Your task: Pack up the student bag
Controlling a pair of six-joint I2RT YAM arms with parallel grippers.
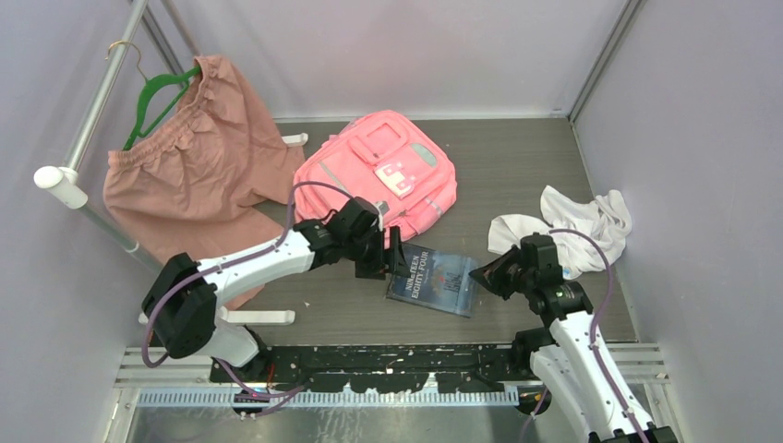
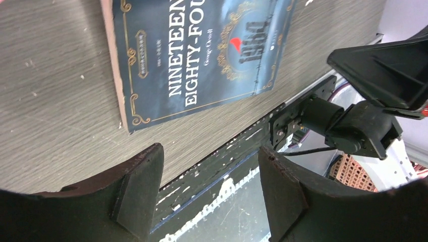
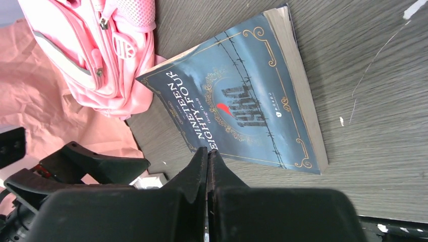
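The blue "Nineteen Eighty-Four" book (image 1: 431, 279) (image 3: 237, 96) lies flat on the dark table, in front of the pink backpack (image 1: 374, 171) (image 3: 96, 55). My left gripper (image 1: 392, 263) is open above the book's left end, holding nothing; in the left wrist view its fingers are over bare table. My right gripper (image 1: 475, 277) is at the book's right end in the top view; its fingertips sit close together in the right wrist view, nothing visible between them.
A white cloth (image 1: 563, 226) lies at the right of the table. Pink shorts (image 1: 194, 175) hang on a green hanger from the rail at left. Bare table shows behind the book and to the backpack's right.
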